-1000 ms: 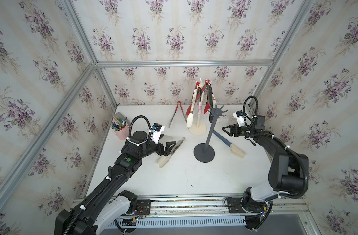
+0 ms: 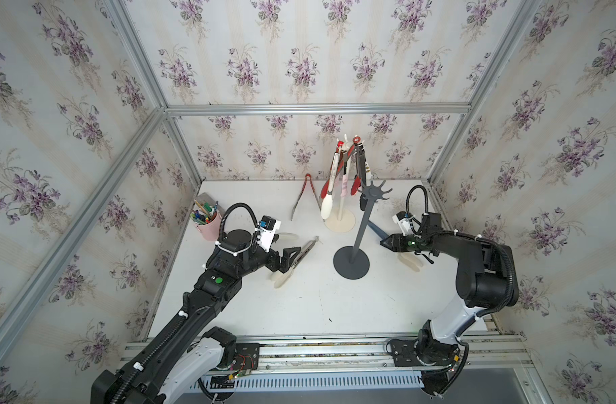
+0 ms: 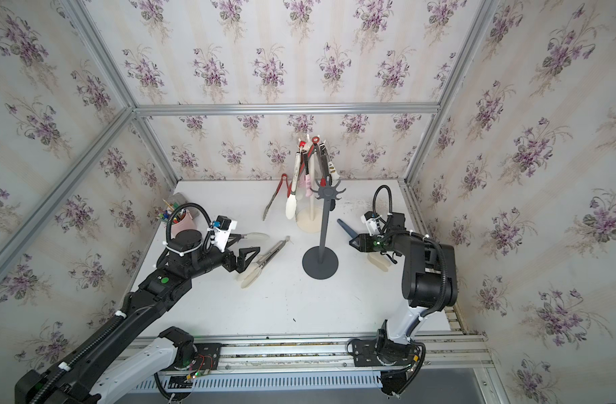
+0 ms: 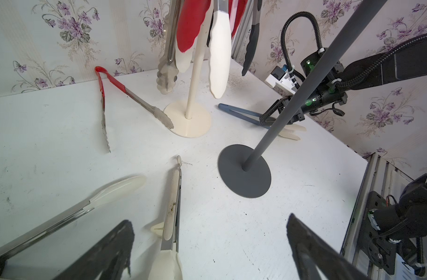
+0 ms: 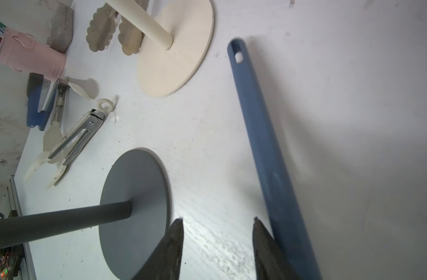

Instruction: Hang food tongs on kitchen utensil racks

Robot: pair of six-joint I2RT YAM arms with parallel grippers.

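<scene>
Blue tongs with cream heads (image 4: 241,112) lie on the table at the right, with my right gripper low over them. In the right wrist view the blue handle (image 5: 260,140) runs along the right of its parted fingers; I cannot tell if they touch it. My left gripper stands open above the left side. Cream-headed tongs (image 4: 171,205) and red-handled tongs (image 4: 115,79) lie on the table. A dark grey rack (image 2: 360,235) stands empty at centre; a cream rack (image 4: 193,98) behind it holds several tongs.
A pink cup of pens (image 2: 209,227) stands at the left back edge. The front of the table (image 2: 301,309) is clear. Floral walls and metal rails enclose the table.
My right gripper has moved down and toward the front, over the blue tongs. My left arm has lowered slightly.
</scene>
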